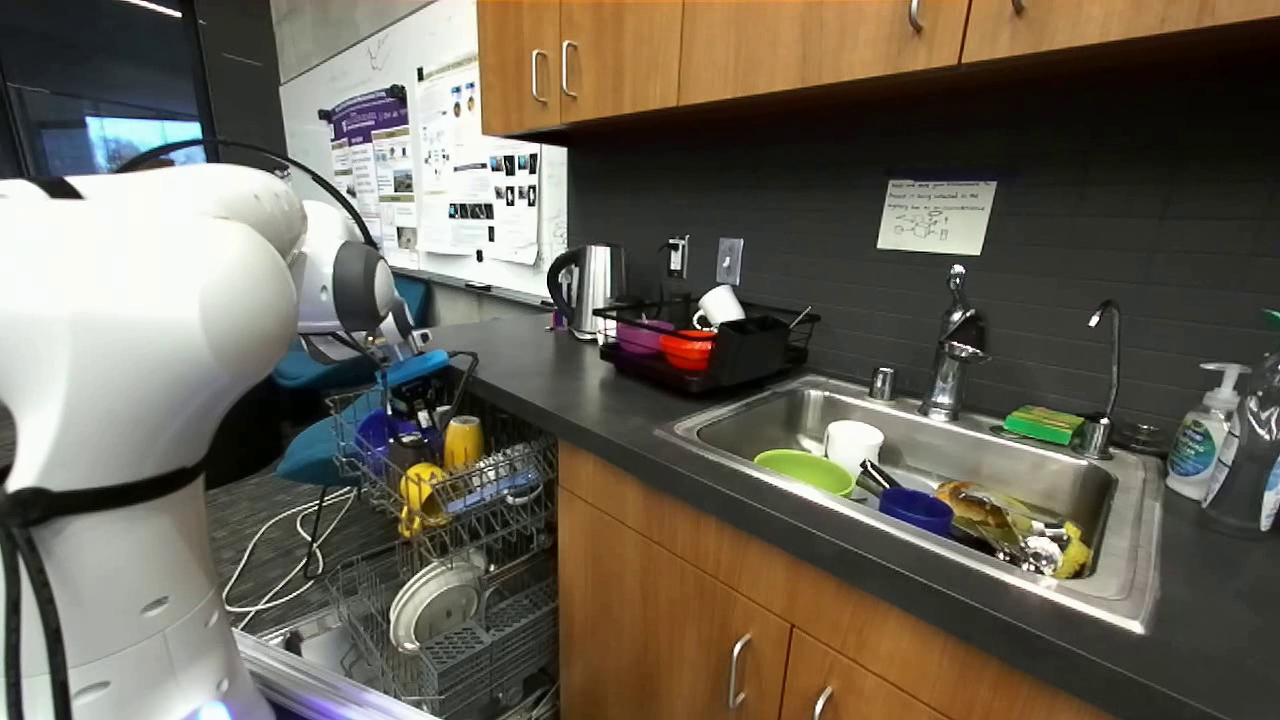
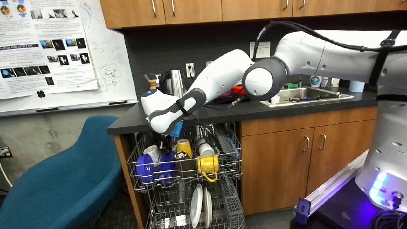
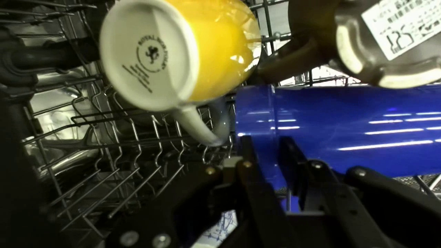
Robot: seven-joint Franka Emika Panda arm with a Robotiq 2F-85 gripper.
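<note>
In the wrist view my gripper stands part open, its two dark fingers apart at one end of a glossy blue cup (image 3: pixel 343 128). That blue end lies in the gap between the fingertips, or just behind it; contact cannot be told. The same cup (image 2: pixel 166 166) appears in exterior view 2 in the dishwasher's upper rack (image 2: pixel 229 162), under the arm's wrist. Beside it are a yellow cup (image 3: pixel 223 45) with a white base and a dark brown mug (image 3: pixel 320 37). Exterior view 1 hides the fingers among the dishes.
A blue bowl (image 2: pixel 145 168), a white patterned mug (image 2: pixel 151 153) and a yellow mug (image 2: pixel 208 164) crowd the upper rack. Plates (image 2: pixel 196 204) stand in the lower rack. The countertop (image 1: pixel 516 360) edge runs close beside the wrist. Dishes fill part of the sink (image 1: pixel 768 414).
</note>
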